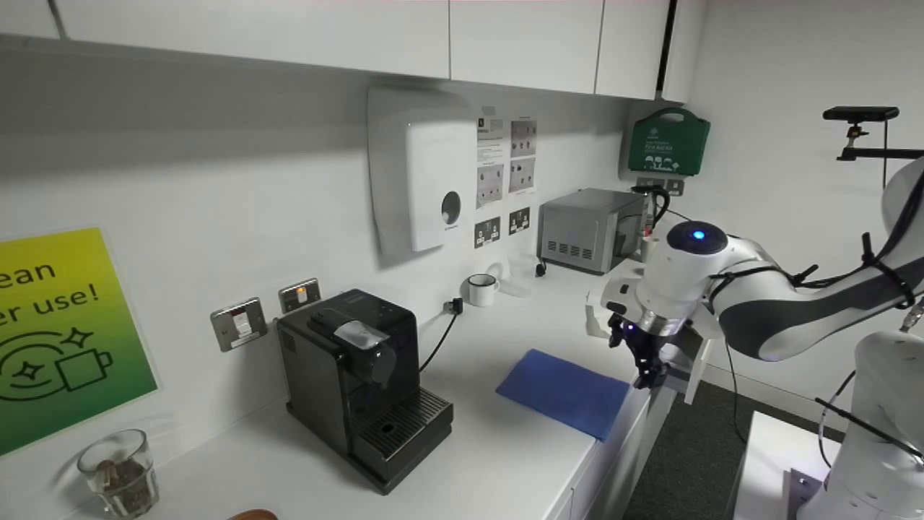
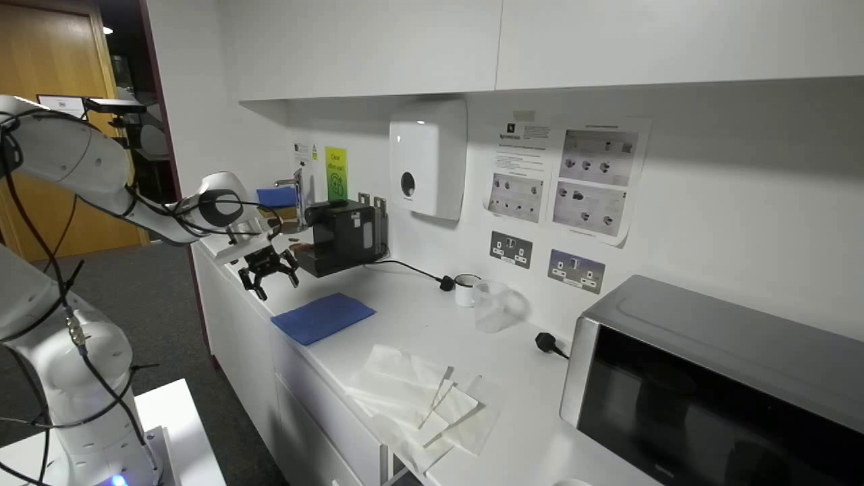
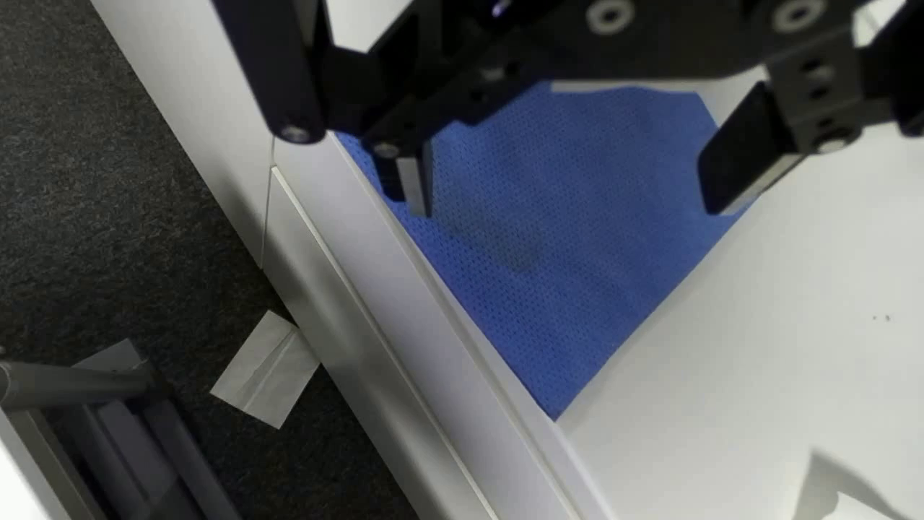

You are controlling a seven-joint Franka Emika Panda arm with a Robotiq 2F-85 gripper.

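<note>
A folded blue cloth (image 1: 564, 391) lies flat on the white counter, one corner reaching the front edge. My gripper (image 2: 276, 288) hangs in the air near the counter's front edge, above and beside the cloth. In the wrist view the gripper stands open, its fingertips wide apart with nothing held. The blue cloth (image 3: 572, 260) shows below and between them, with a faint darker patch on it. From this angle I cannot tell exactly how high above the cloth the fingers are.
A black coffee machine (image 1: 364, 390) stands left of the cloth, a white mug (image 1: 482, 289) by the wall. Paper sheets and thin sticks (image 2: 429, 405) lie toward the microwave (image 2: 713, 372). An open drawer (image 2: 397, 470) juts out below. A paper piece (image 3: 268, 368) lies on the floor.
</note>
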